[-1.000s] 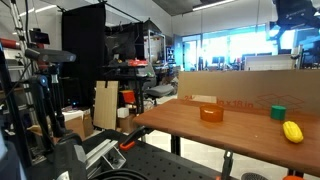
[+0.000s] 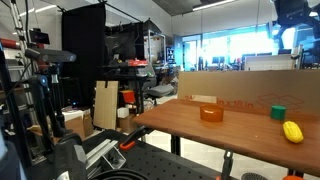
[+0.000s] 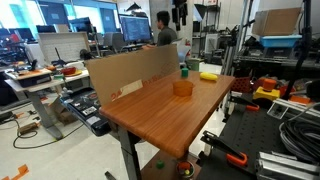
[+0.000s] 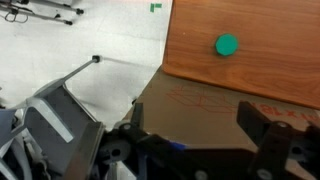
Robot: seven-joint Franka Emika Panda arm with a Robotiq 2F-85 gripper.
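An orange bowl rests on the wooden table, left of its middle in exterior view 1. Further right stand a small green cup and a yellow, rounded, elongated object. From above, the wrist view shows the cup as a green disc. My gripper is open, its dark fingers wide apart with nothing between them. It hangs high above the far part of the table, clear of all three objects. Neither the bowl nor the yellow object shows in the wrist view.
A tall cardboard panel stands along the table's back edge; the wrist view has its brown surface below the gripper. The table's near end is bare in exterior view 2. A seated person is in the background.
At the upper right of exterior view 1, the gripper has shifted slightly downward. The bowl, cup and yellow object have stayed where they were.
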